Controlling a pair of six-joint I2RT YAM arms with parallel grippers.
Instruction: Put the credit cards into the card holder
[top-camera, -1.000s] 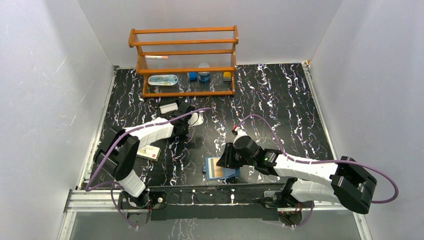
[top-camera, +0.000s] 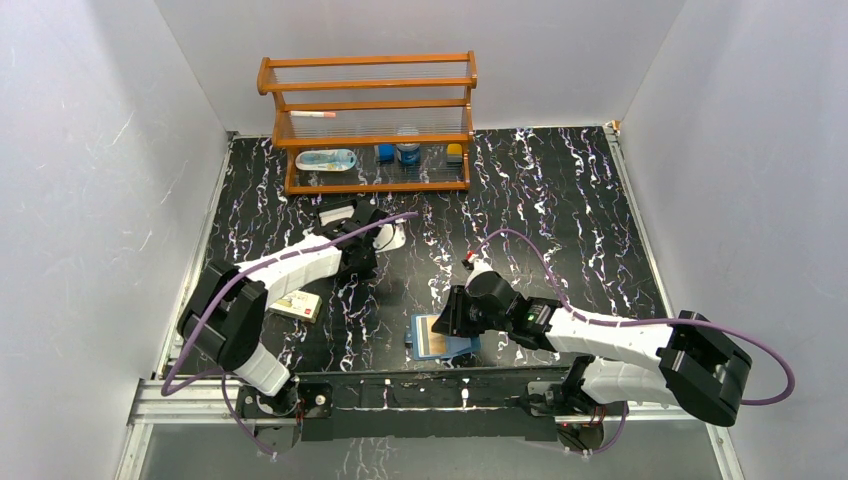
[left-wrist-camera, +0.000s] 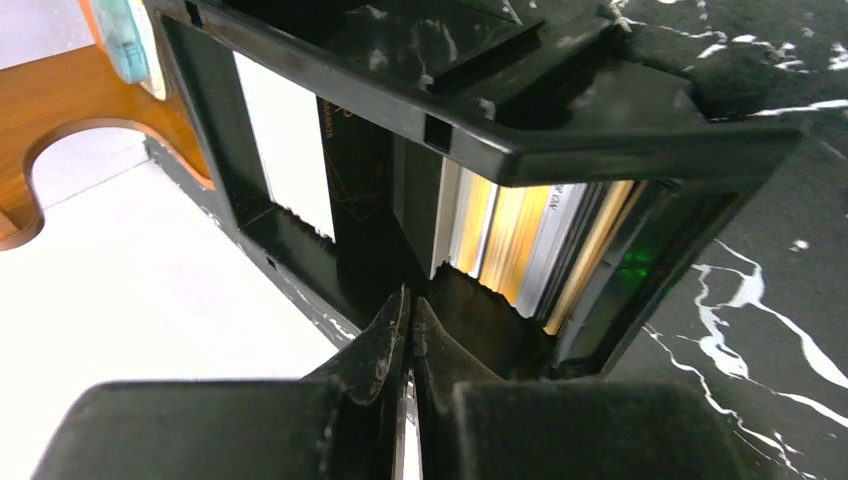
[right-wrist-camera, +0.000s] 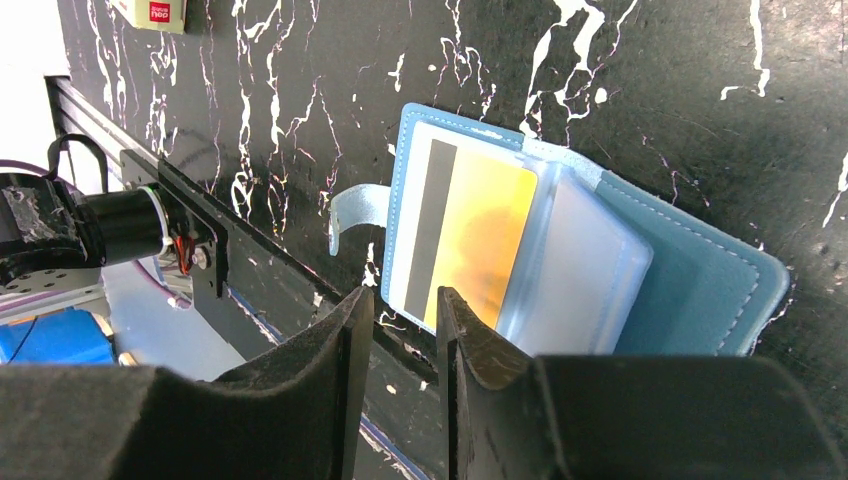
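Observation:
In the right wrist view, a light blue card holder lies unfolded, with a white and gold card in its left side and a clear sleeve beside it. My right gripper is over its near edge, fingers a little apart, nothing between them. The left wrist view shows a black box with several gold and silver cards on edge in one end and a white item in the other. My left gripper is shut in front of the box, nothing visible between its fingertips.
A wooden rack with small goods stands at the back. A cream box lies left of centre, partly beneath the left arm. The right half of the table behind the right arm is clear.
The left arm has shifted slightly to the left. Its gripper reached for the cards in the black box but closed without catching one. The right arm and the card holder look unchanged.

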